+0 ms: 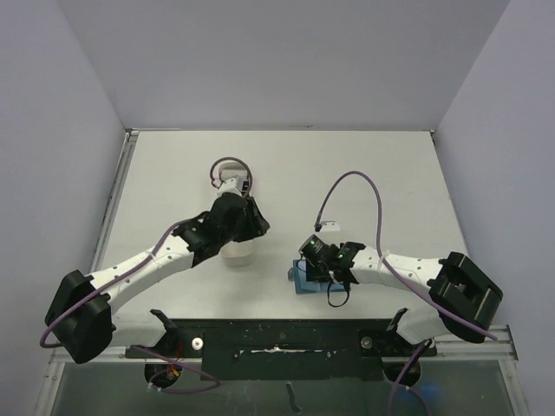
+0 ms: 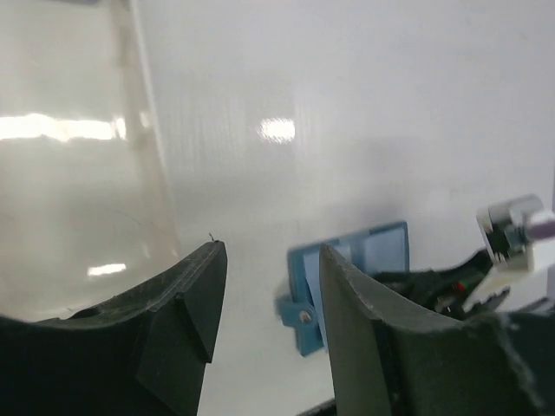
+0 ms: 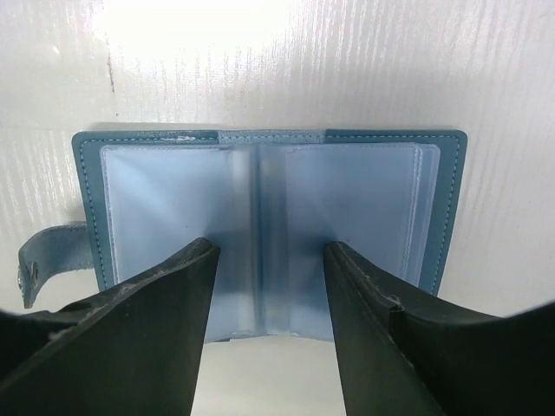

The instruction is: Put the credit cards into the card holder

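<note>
The blue card holder [image 3: 273,137] lies spread flat on the table in the right wrist view, with clear pockets on both halves and a strap at its left. My right gripper hangs over its middle, open, with nothing between the fingers. In the left wrist view my left gripper stands part open and empty, above bare table between the tray and the holder [image 2: 390,247]. A long white tray [image 1: 238,253] lies under the left arm in the top view. Cards at its far end are mostly hidden; a light one [image 1: 234,172] shows there.
In the left wrist view the tray's side wall [image 2: 154,130] runs along the left. Open white table [image 1: 347,165] fills the back and right of the top view. The right arm stands close beside the holder.
</note>
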